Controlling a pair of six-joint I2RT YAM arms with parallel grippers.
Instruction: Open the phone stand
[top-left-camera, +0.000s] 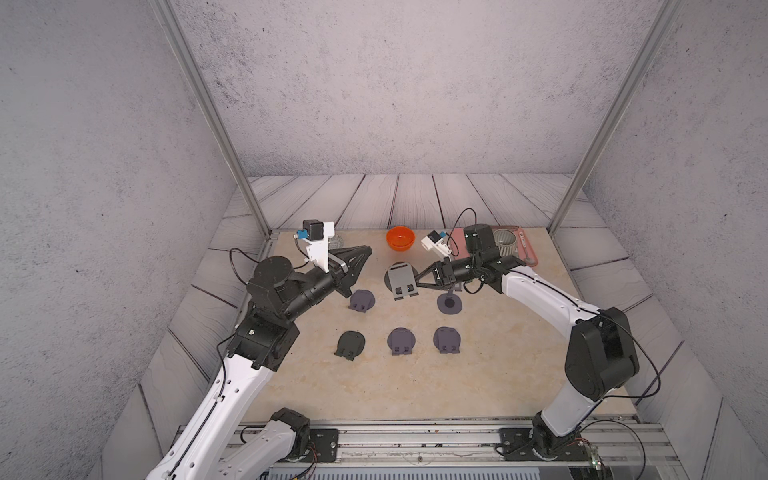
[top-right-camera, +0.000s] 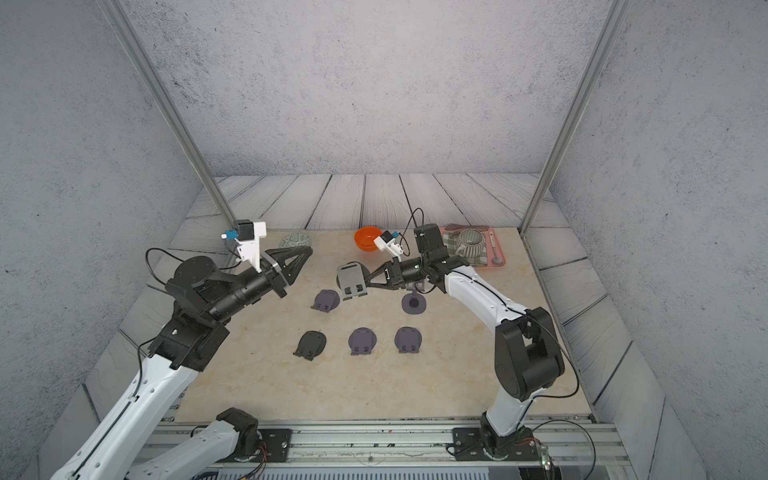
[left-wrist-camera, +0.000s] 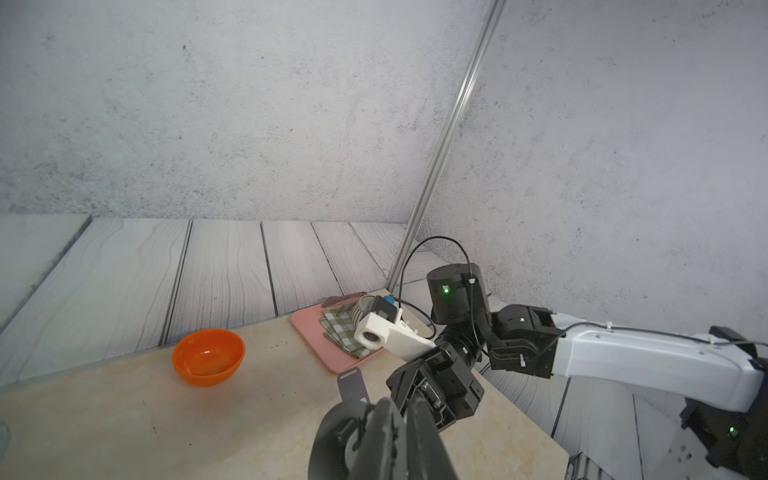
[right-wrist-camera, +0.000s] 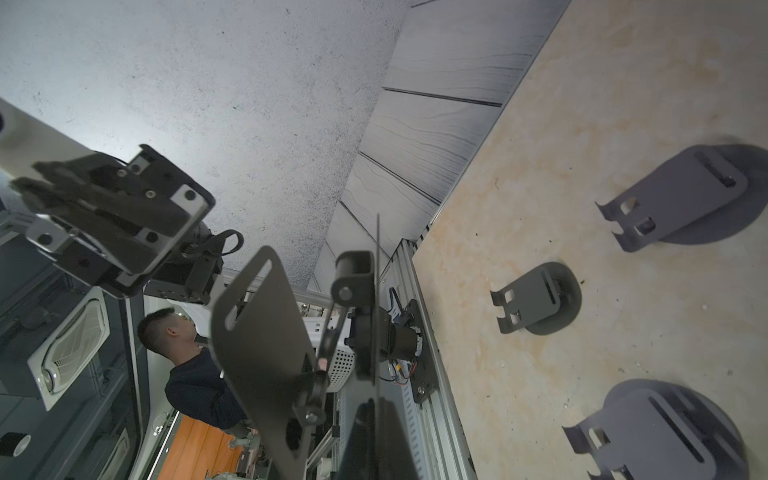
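Note:
A grey phone stand (top-left-camera: 402, 277) hangs in the air over the table's middle, held at its right side by my right gripper (top-left-camera: 418, 281). In the right wrist view, the stand's slotted plate (right-wrist-camera: 264, 352) is swung away from its round base, which shows edge-on; a hinged arm joins them. The thin base passes between the right fingers. My left gripper (top-left-camera: 361, 272) stands apart from the stand, to its left, its fingers spread and empty. The left wrist view shows the stand's round base (left-wrist-camera: 326, 449), partly covered by the left fingers.
Several folded stands lie on the table, such as a dark one (top-left-camera: 350, 344) and a purple one (top-left-camera: 401, 341); another (top-left-camera: 449, 303) sits under the right arm. An orange bowl (top-left-camera: 400, 237) and a pink tray (top-left-camera: 530, 256) stand at the back. The front table is clear.

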